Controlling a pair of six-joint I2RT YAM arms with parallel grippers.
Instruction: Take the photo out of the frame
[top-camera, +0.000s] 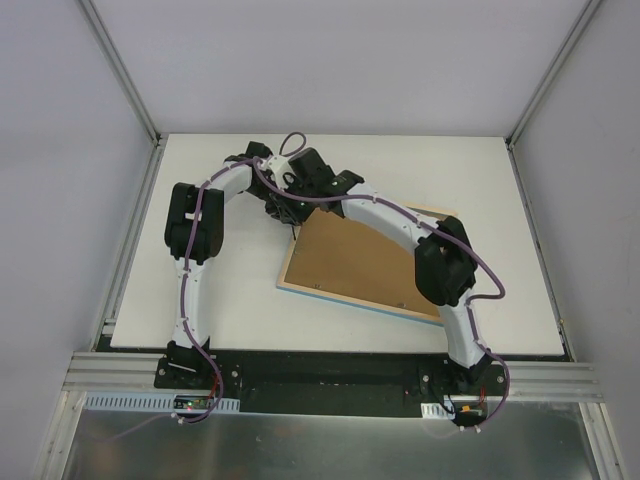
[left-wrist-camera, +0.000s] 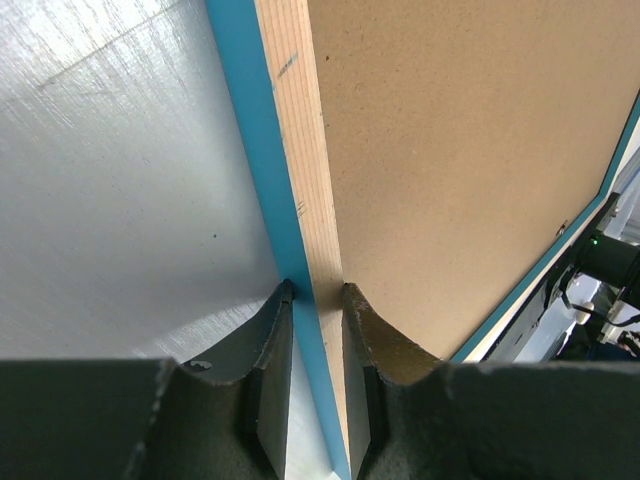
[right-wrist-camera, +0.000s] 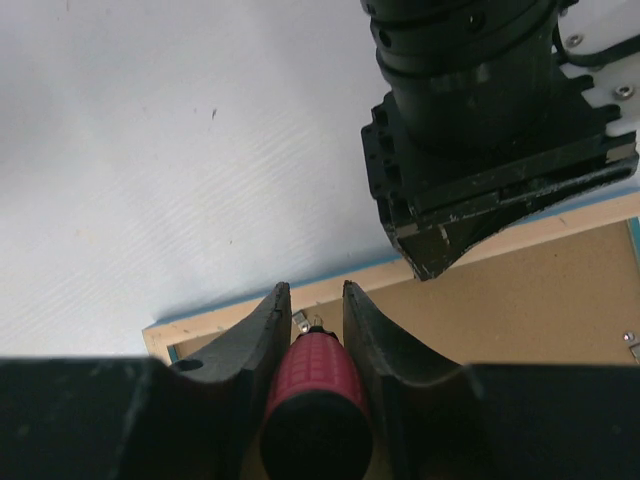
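The photo frame (top-camera: 370, 270) lies back up on the white table, its brown backing (left-wrist-camera: 460, 150) edged by pale wood and blue. My left gripper has its fingertips on either side of the frame's left edge, on the blue and wood strip, mostly hidden in the top view under the right arm. My right gripper is shut on a red-handled tool (right-wrist-camera: 315, 400), held above the frame's left part near a small metal tab (right-wrist-camera: 300, 320).
The two arms are close together over the frame's left upper corner. Bare table (top-camera: 170, 300) lies to the left and behind; the walls bound it.
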